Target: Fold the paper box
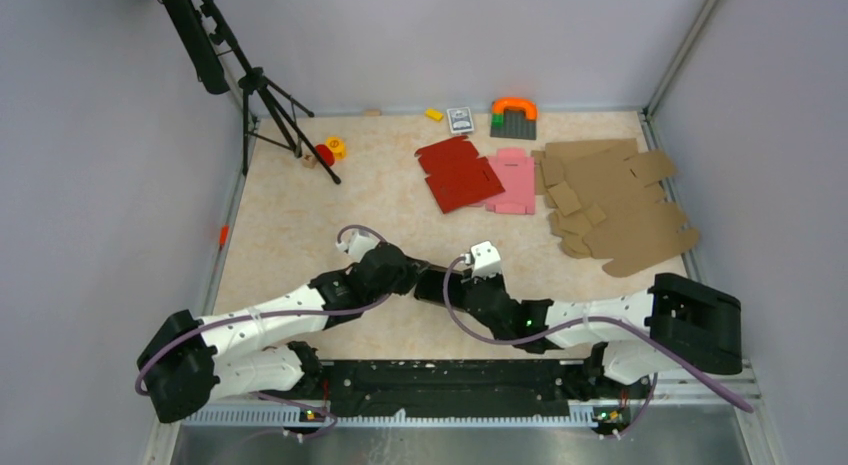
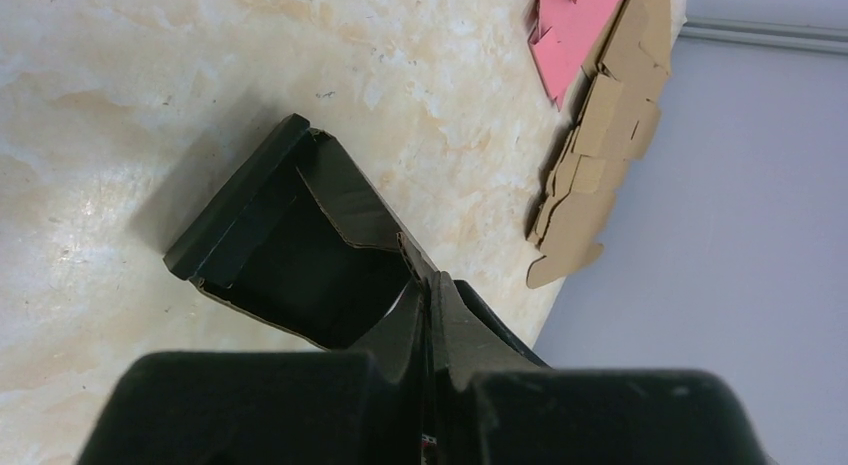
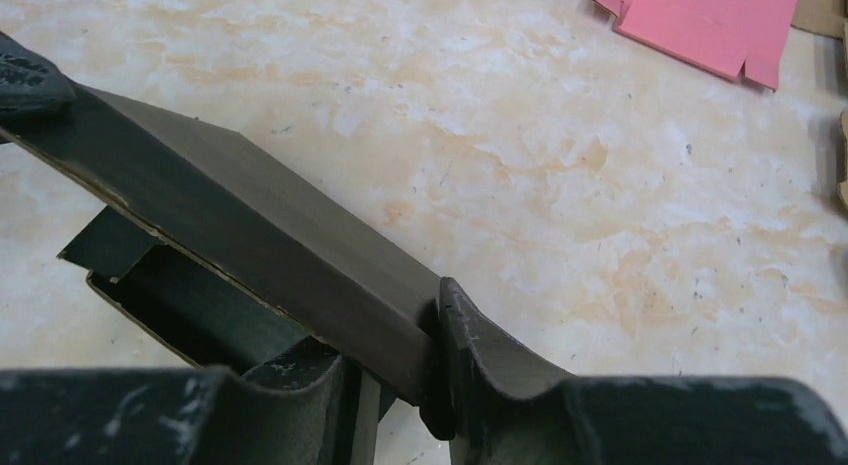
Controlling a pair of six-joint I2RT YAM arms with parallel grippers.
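The black paper box (image 1: 436, 291) sits between both grippers at the front middle, a tray shape with raised walls and a long flap. In the left wrist view its interior (image 2: 310, 275) shows, with an inner flap folded along the far wall. My left gripper is shut at that wall's end; whether thin card is between its fingers is unclear. In the right wrist view the long flap (image 3: 240, 235) runs diagonally down to my right gripper, whose fingers stand part open around its near end.
Red (image 1: 462, 180) and pink (image 1: 515, 195) card sheets lie behind the box. Brown cardboard pieces (image 1: 630, 225) cover the right side. Small toys and a tripod (image 1: 255, 85) stand at the back. The left middle of the table is clear.
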